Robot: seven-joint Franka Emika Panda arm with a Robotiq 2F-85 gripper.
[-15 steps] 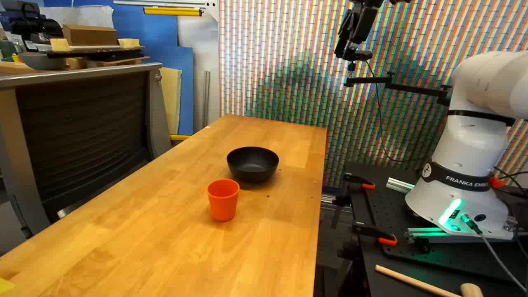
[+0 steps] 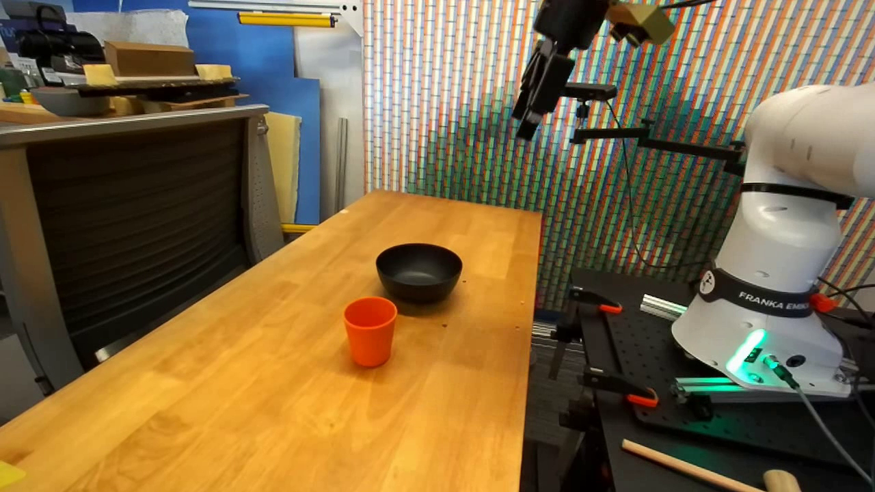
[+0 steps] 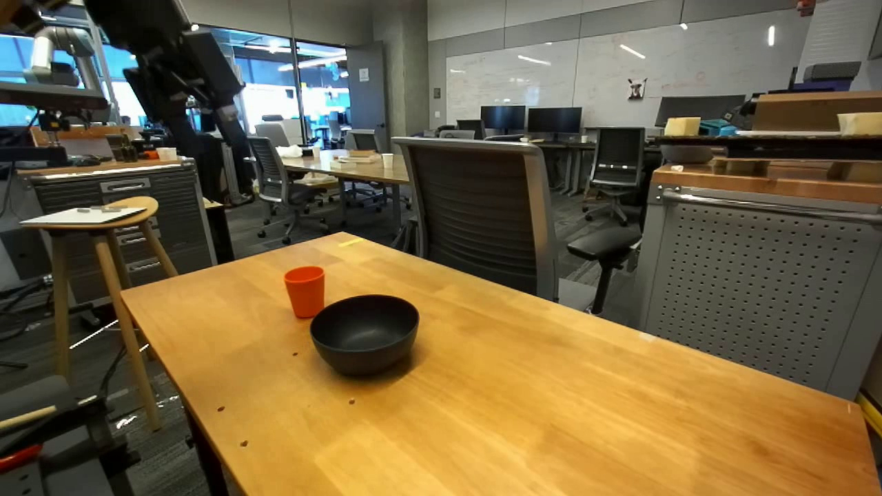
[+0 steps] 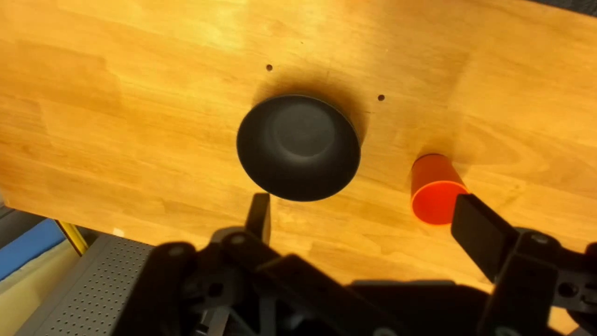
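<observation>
An orange cup (image 2: 370, 336) stands upright on the wooden table, close to a black bowl (image 2: 419, 275) but apart from it. From the second exterior view, the cup (image 3: 305, 291) is just behind and left of the bowl (image 3: 364, 335). High above the tabletop hangs my gripper (image 2: 525, 123), clear of both. In the wrist view its fingers are spread wide and the gripper is open, holding nothing. Looking down, I see the bowl (image 4: 302, 145) empty near the middle; one finger partly overlaps the view of the cup (image 4: 436, 190).
The table (image 2: 271, 393) is otherwise largely bare, with free room around both objects. A grey chair (image 3: 484, 215) stands along one long side. Outside the tabletop, a wooden-handled mallet (image 2: 689, 467) lies beside the robot base (image 2: 763, 320).
My gripper has moved left and lower in exterior view 1, away from the camera stand, and tilted. The cup and bowl have stayed where they were.
</observation>
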